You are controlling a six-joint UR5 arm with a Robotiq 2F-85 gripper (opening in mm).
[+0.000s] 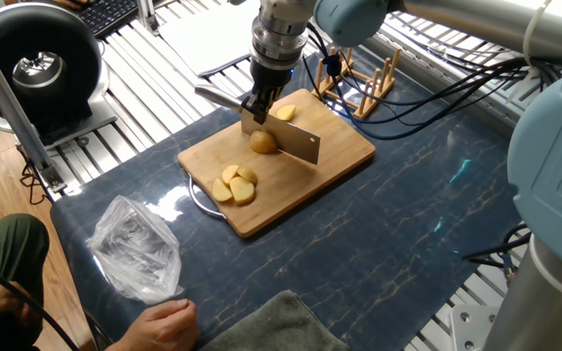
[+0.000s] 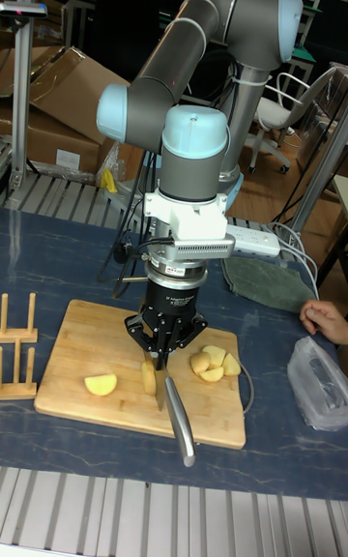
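A broad cleaver (image 1: 296,140) with a metal handle (image 2: 179,423) is gripped at the blade's upper edge by my gripper (image 1: 256,112), which is shut on it. The blade stands upright over the wooden cutting board (image 1: 305,180), right against a potato piece (image 1: 262,142). On the blade's other side a cut potato half (image 2: 101,384) lies apart on the board. Several potato chunks (image 1: 234,183) are heaped near the board's metal handle (image 1: 203,200). The exterior view 3 shows the gripper (image 2: 159,351) from the front, above the board's middle; whether the blade's lower edge touches the wood cannot be made out.
A wooden peg rack (image 1: 367,90) stands just behind the board. A clear plastic bag or box (image 1: 137,252) and a grey cloth (image 1: 276,327) lie on the dark table. A person's hand (image 1: 164,327) rests at the table's edge. Cables (image 1: 437,93) hang beside the arm.
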